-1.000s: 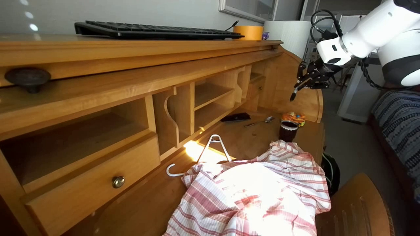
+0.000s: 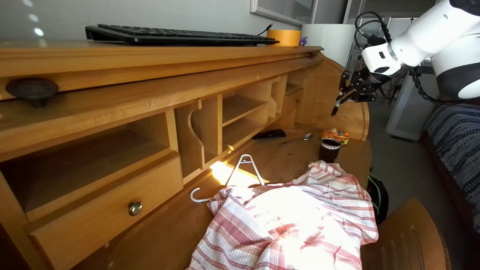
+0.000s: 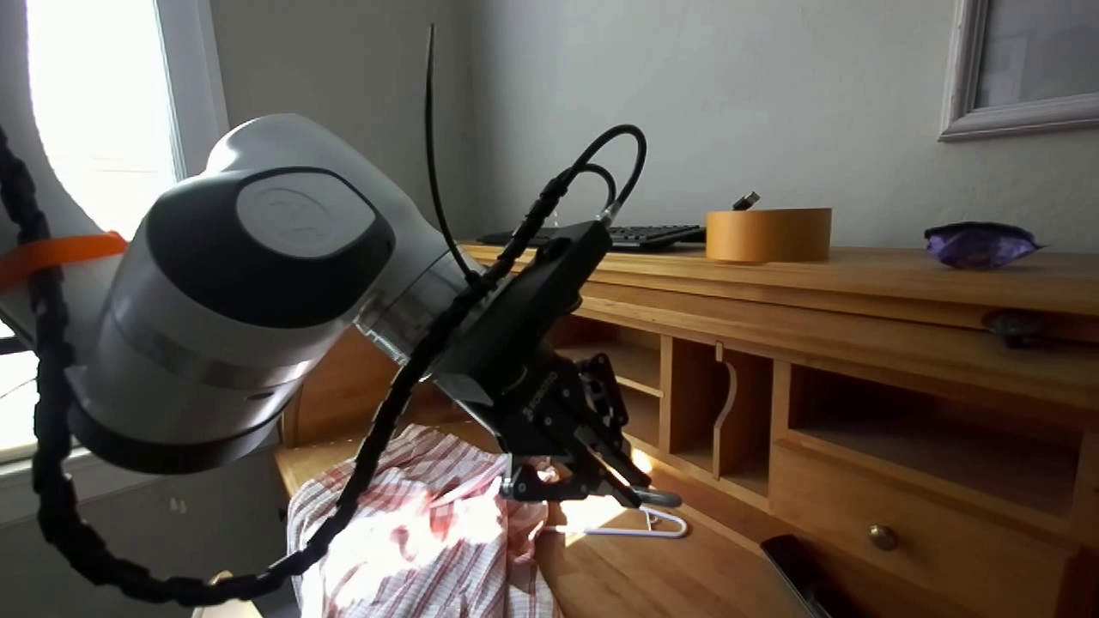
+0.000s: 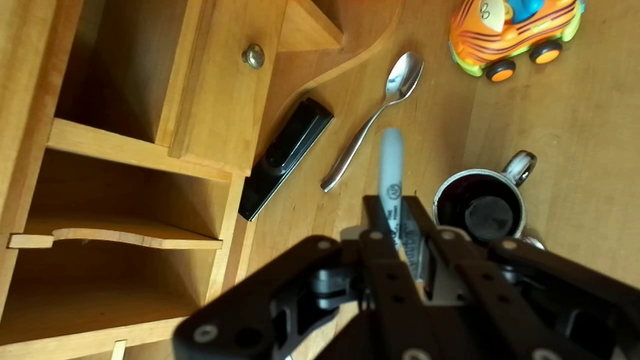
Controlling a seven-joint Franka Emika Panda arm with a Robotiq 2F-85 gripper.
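Note:
A grey marker (image 4: 391,171) is pinched between the two black fingers of my gripper, its rounded end pointing away past the fingertips. In exterior view 1 my gripper (image 2: 348,96) is high above the far end of the desk, and the marker's dark tip (image 2: 335,110) slants downward. The gripper (image 3: 628,484) also shows in exterior view 2, with the marker (image 3: 659,499) sticking out. Beneath it on the desk are a dark mug (image 4: 478,204), a spoon (image 4: 372,120), a black stapler-like object (image 4: 286,157) and an orange toy car (image 4: 510,30).
A striped shirt (image 2: 288,216) covers the near desk, with a white hanger (image 2: 245,158) beside it. Open cubbies (image 2: 243,108) line the back. On the top shelf lie a keyboard (image 2: 180,36) and a roll of orange tape (image 2: 284,37).

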